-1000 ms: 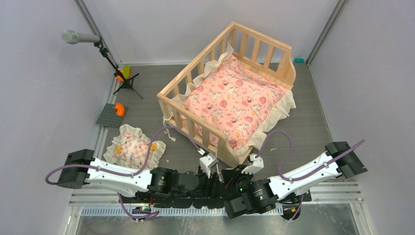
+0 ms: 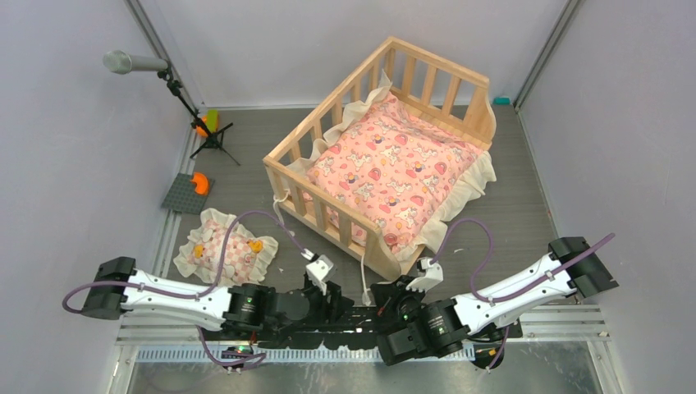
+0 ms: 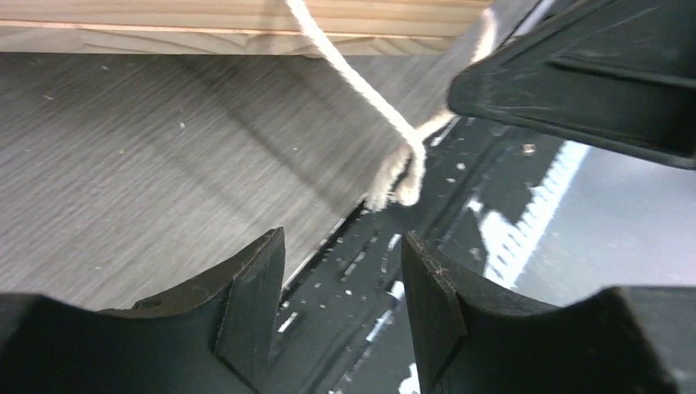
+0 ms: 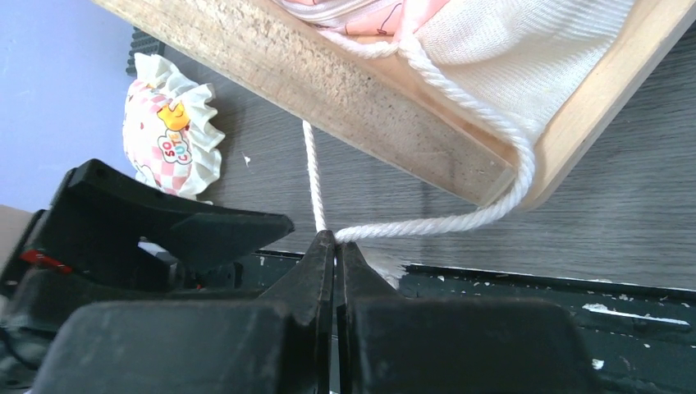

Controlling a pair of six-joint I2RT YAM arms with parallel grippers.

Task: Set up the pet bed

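Note:
The wooden pet bed (image 2: 443, 70) holds a pink patterned mattress (image 2: 386, 172) with a cream ruffle. A white rope (image 4: 443, 222) runs from its near corner down to my right gripper, which is shut on it. My left gripper is open, its fingers apart and empty, facing dangling rope ends (image 3: 406, 180) a little beyond them. The small frilled pillow (image 2: 226, 246) lies on the floor left of the bed.
A grey board (image 2: 185, 193) with an orange piece and a microphone stand (image 2: 209, 139) are at the left. Bare floor (image 2: 525, 189) lies right of the bed, within the walls.
My left gripper has moved left, away from the right gripper and the rope beside it. The right arm and the bed look unchanged.

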